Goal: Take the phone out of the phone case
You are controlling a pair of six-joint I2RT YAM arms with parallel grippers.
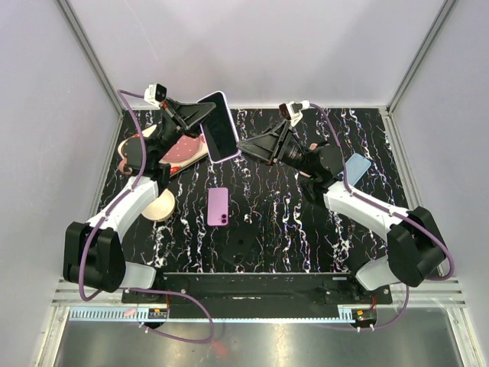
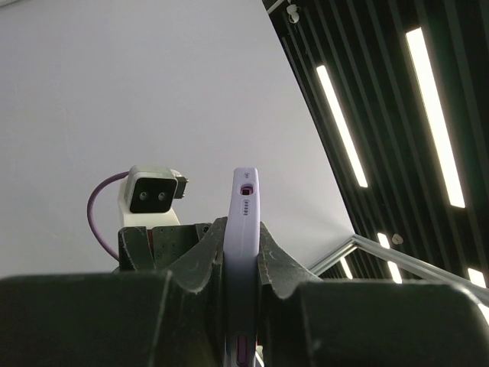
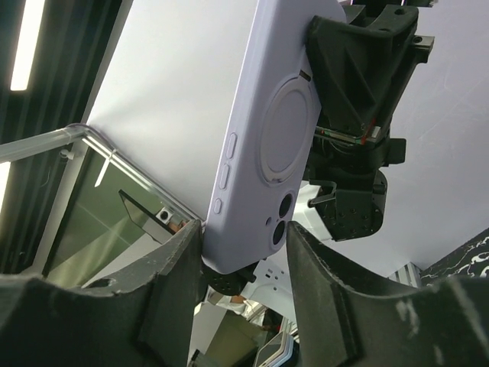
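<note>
A phone in a pale lilac case [image 1: 219,127] is held up screen-out between my arms, with my left gripper [image 1: 202,115] shut on its upper left part. In the left wrist view the case's edge [image 2: 241,214] stands between the fingers. The right wrist view shows the case's back [image 3: 271,130], with magnetic ring, side buttons and camera holes. My right gripper [image 1: 248,149] is at the phone's lower right end, part open, its fingertips around or very close to that end; whether they touch it is unclear.
On the dark marbled table [image 1: 275,222] lie a pink phone [image 1: 218,206], a dark flat item [image 1: 240,243], a round cream object [image 1: 159,205], a pink item [image 1: 185,151] at back left and a light blue item [image 1: 357,167] at the right.
</note>
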